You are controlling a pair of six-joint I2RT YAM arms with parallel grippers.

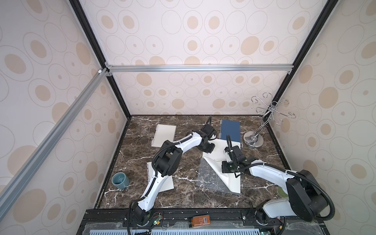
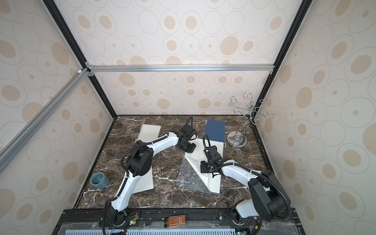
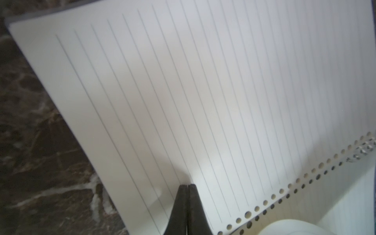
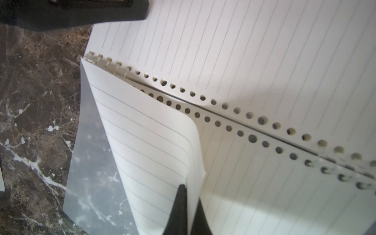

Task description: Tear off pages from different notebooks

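An open spiral notebook (image 1: 214, 150) lies centre-right, its clear cover (image 1: 210, 180) spread toward the front-left. My left gripper is shut over the upper ruled page (image 3: 219, 98), near its perforated edge, with nothing visible held. My right gripper is shut on a lifted, curled page (image 4: 145, 148), which is partly attached along the row of holes at its left end. A blue notebook (image 1: 231, 129), a cream notebook (image 1: 164, 133) at back left and a white notebook (image 1: 166, 184) under my left arm also lie on the table.
A teal cup (image 1: 120, 179) stands at front left. A chrome stand (image 1: 253, 139) rises at back right. The marble table (image 1: 137, 156) is clear between the cup and the back-left notebook.
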